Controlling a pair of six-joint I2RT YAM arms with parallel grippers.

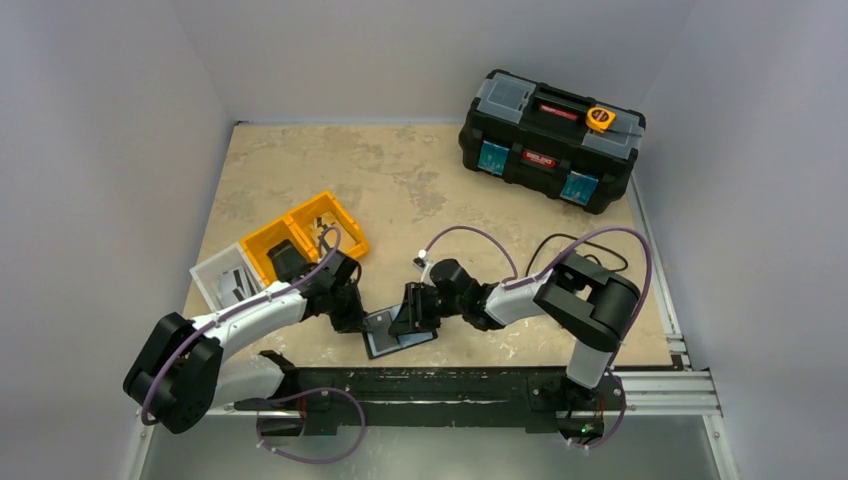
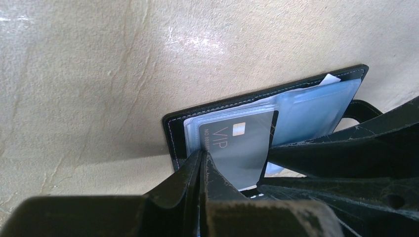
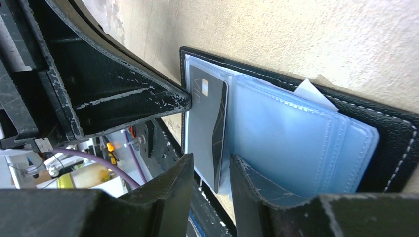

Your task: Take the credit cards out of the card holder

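Observation:
The black card holder (image 1: 395, 338) lies open on the table, with light blue clear sleeves (image 3: 281, 128). A dark grey VIP card (image 2: 237, 143) sits on the sleeves at its left end. My left gripper is shut, its tips resting on that card's left edge, nothing visible between them. My right gripper is part open over the holder, its fingertips either side of the card's right edge, low over card and sleeve; whether they touch is unclear.
Yellow bins (image 1: 355, 240) and a white tray (image 1: 205, 275) stand at the left. A black toolbox (image 1: 530, 130) with a tape measure is at the back right. A black cable lies at the right; the back middle is clear.

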